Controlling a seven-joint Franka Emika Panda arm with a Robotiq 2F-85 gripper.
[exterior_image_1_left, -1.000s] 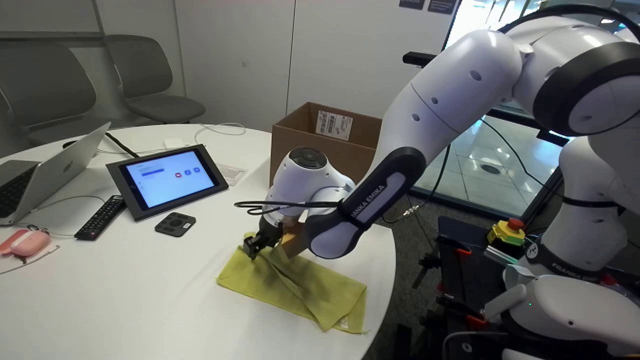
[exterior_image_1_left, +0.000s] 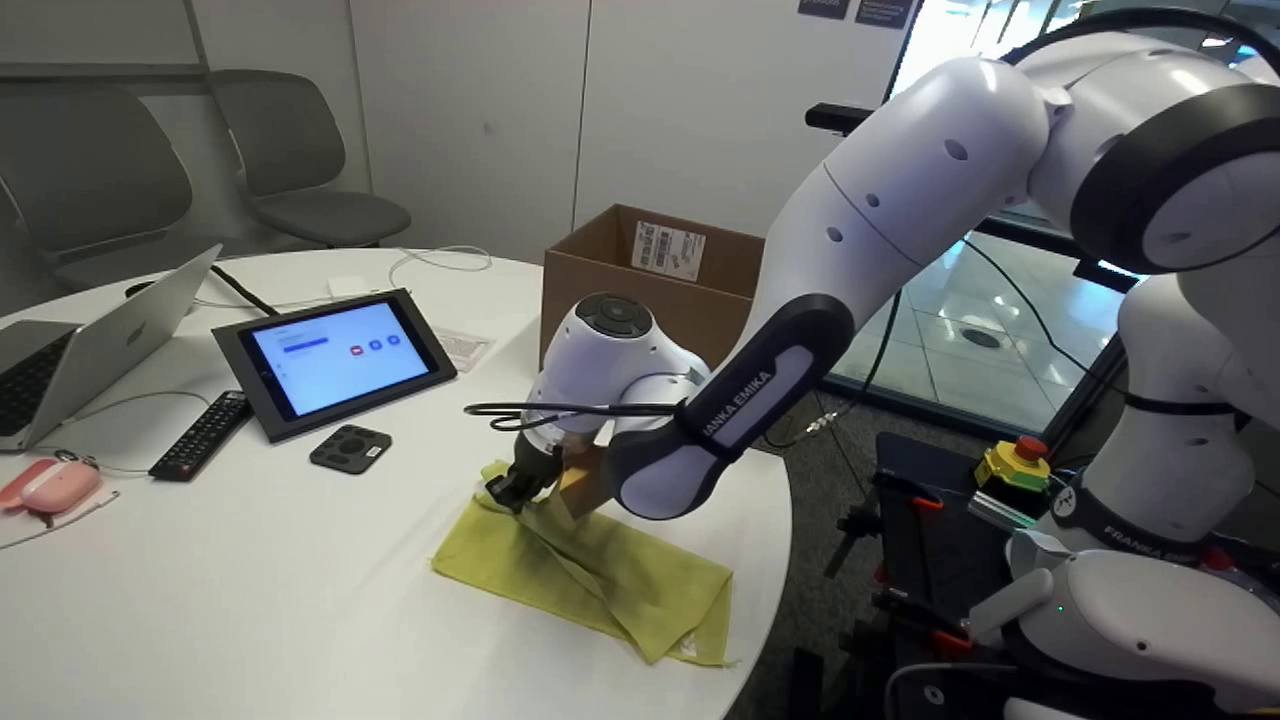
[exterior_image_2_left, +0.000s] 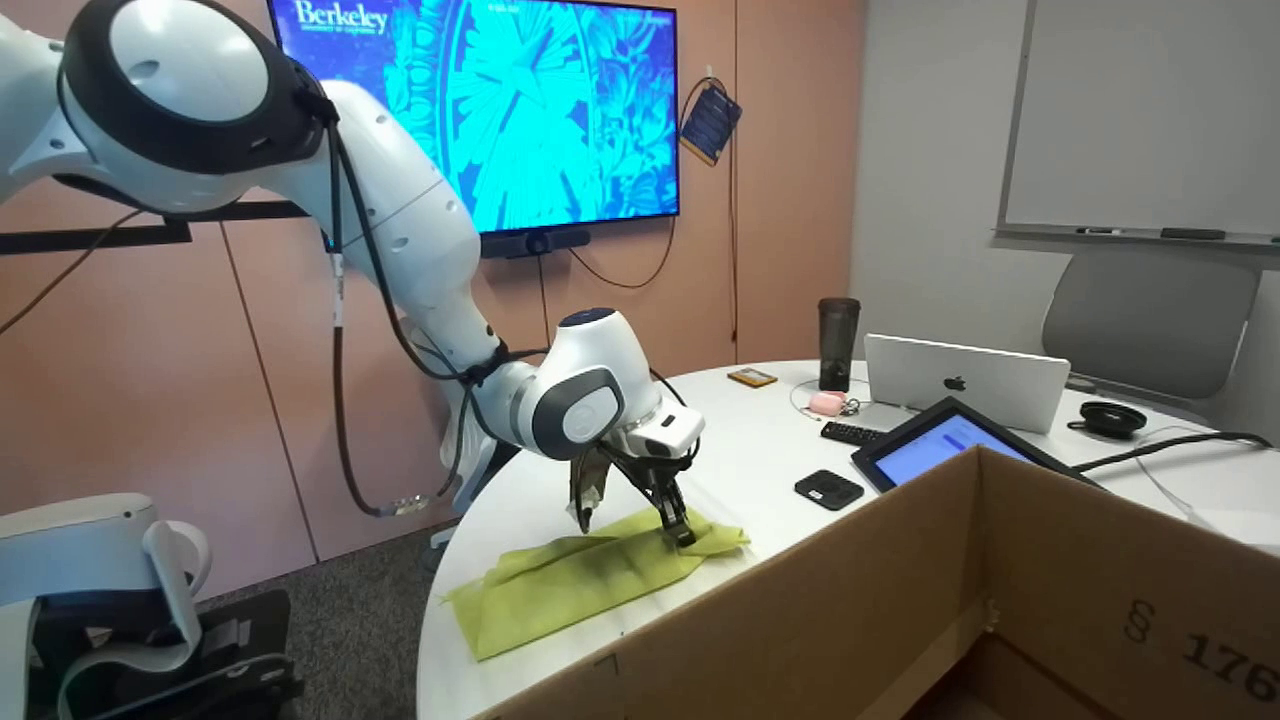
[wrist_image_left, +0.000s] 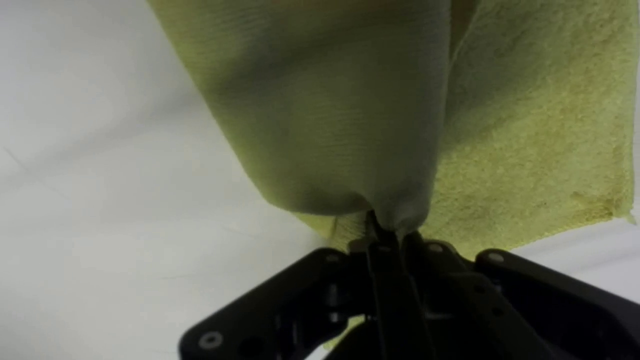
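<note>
A yellow-green cloth (exterior_image_1_left: 636, 588) lies partly folded near the rim of the white round table. At the cloth's far end in exterior view 1, my gripper (exterior_image_1_left: 513, 494) points down, low over the table. Seen from the wrist, the cloth (wrist_image_left: 336, 132) narrows to a bunched fold that runs in between the fingertips of my gripper, which is shut on it. A flatter layer of the cloth spreads out to the right and beneath. Exterior view 2 has the gripper (exterior_image_2_left: 679, 534) at the cloth's right part (exterior_image_2_left: 576, 588).
Beyond the arm stands an open cardboard box (exterior_image_1_left: 654, 270), close to the cloth. A tablet (exterior_image_1_left: 342, 356), a black puck-like device (exterior_image_1_left: 350, 449), a remote (exterior_image_1_left: 202, 436) and a laptop (exterior_image_1_left: 108, 342) are on the left. The table's front left is bare.
My gripper has shifted very slightly, and the cloth right beside its fingers is drawn up a little. The rest of the cloth lies as before.
</note>
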